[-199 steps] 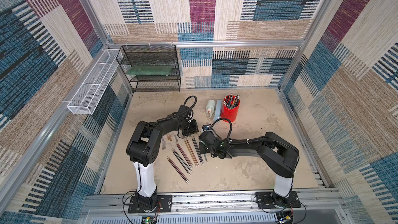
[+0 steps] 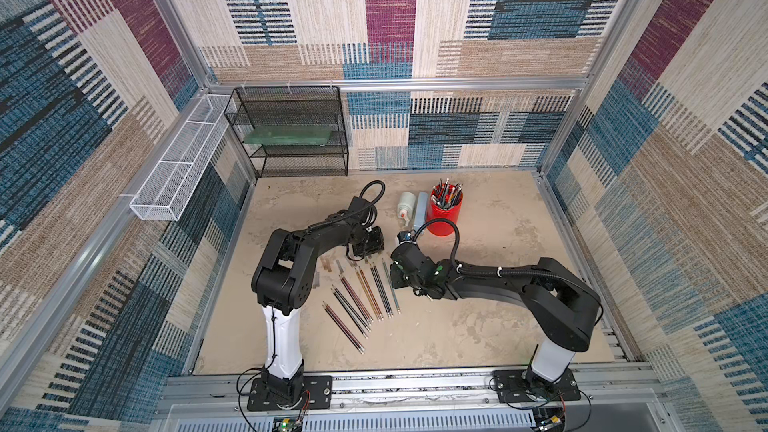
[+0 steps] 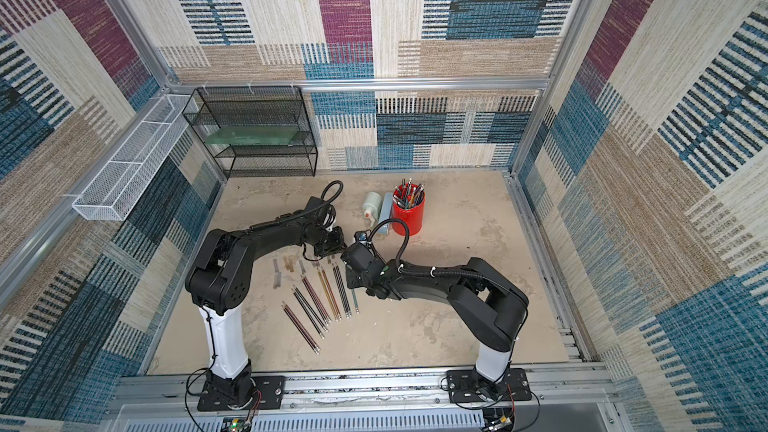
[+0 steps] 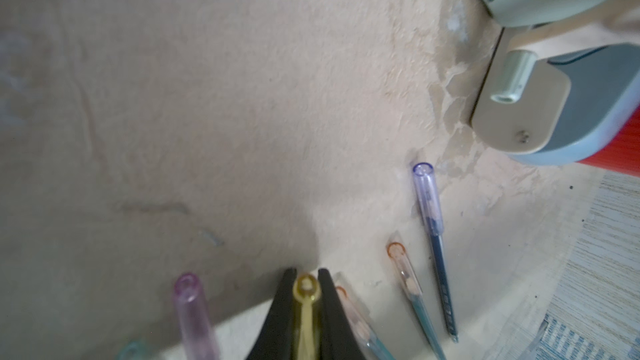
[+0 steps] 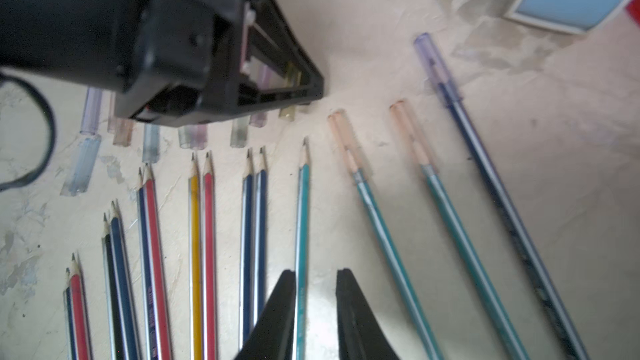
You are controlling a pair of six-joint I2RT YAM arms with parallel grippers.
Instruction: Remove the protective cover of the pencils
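Note:
In the left wrist view my left gripper is shut, a yellow see-through cover (image 4: 306, 323) showing between its fingers. The right wrist view shows it beyond the bare tip of a teal pencil (image 5: 303, 206), apart from that tip. My right gripper stands open above the pencils, its fingers empty. To its right lie a teal pencil with an orange cover (image 5: 344, 140), another with an orange cover (image 5: 412, 130), and a dark blue pencil with a purple cover (image 5: 436, 63). Bare-tipped pencils, including a yellow one (image 5: 194, 253), lie to the left.
Loose covers, one of them bluish (image 5: 81, 166), lie beyond the bare tips. A red pencil cup (image 2: 444, 220), a blue box (image 2: 421, 209) and a pale bottle (image 2: 406, 205) stand behind the arms. The table's right side is clear.
My right gripper has shifted slightly right and away from the front edge, uncovering more of a teal pencil. My left gripper has barely moved.

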